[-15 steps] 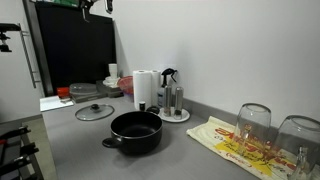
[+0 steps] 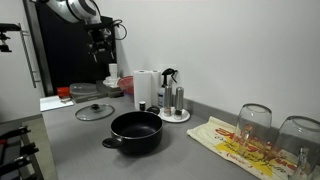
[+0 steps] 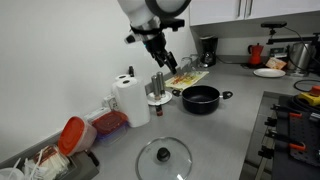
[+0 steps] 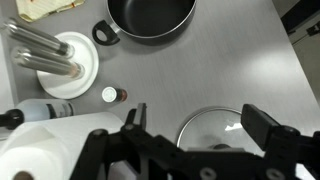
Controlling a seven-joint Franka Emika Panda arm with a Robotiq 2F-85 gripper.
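Note:
Seen from the wrist, my gripper is open, with nothing between its fingers. Below it, partly hidden by the gripper body, lies the clear glass lid (image 4: 205, 124). In exterior view 2 the lid (image 3: 146, 170) is flat on the counter, its black knob (image 3: 163, 155) upward. A black pot (image 2: 136, 132) stands uncovered and empty on the grey counter, apart from the lid. High above the counter hangs the arm (image 3: 155, 30), well clear of both.
A paper towel roll (image 3: 132, 100) stands near the lid. Two shakers share a white plate (image 4: 82, 75), a spray bottle and a small bottle (image 4: 112, 95) beside it. Upturned glass jars (image 2: 254, 124) rest on a patterned cloth (image 2: 222, 138). Bare counter (image 2: 85, 155) lies in front.
The arm has come down from near the top of exterior view 1, lower over the lid's side of the counter. The pot and lid have stayed put.

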